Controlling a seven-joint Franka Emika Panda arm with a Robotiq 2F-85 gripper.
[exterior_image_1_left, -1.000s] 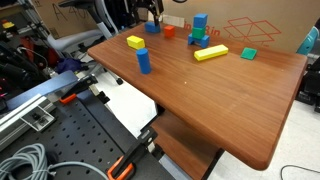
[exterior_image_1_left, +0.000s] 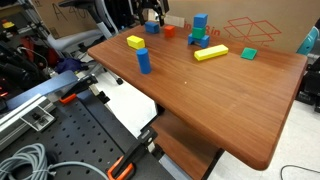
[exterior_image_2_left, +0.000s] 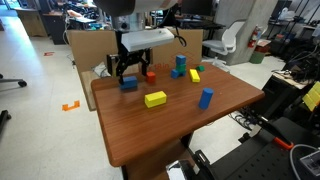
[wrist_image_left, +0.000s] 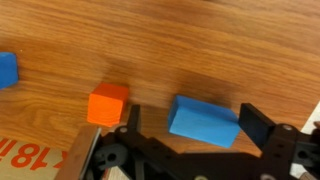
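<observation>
A blue block (wrist_image_left: 203, 122) lies on the wooden table between the fingers of my gripper in the wrist view. The fingers stand wide open, with a gap on the block's left and the right finger close to its right end. Exterior view 2 has the gripper (exterior_image_2_left: 127, 77) low over this blue block (exterior_image_2_left: 128, 84) at the table's far left corner. In exterior view 1 the same block (exterior_image_1_left: 152, 28) sits at the back edge, under the gripper. Whether a finger touches it, I cannot tell.
Beside the gripper sits a red block (wrist_image_left: 107, 103). Two yellow blocks (exterior_image_1_left: 134, 42) (exterior_image_1_left: 212, 53), a blue cylinder (exterior_image_1_left: 144, 62), a blue stack (exterior_image_1_left: 199, 30) and a green piece (exterior_image_1_left: 249, 55) stand elsewhere on the table. Its right front part (exterior_image_1_left: 235, 110) is bare.
The gripper has shifted slightly at the back of the table over the last second. The blocks appear to stay in place.
</observation>
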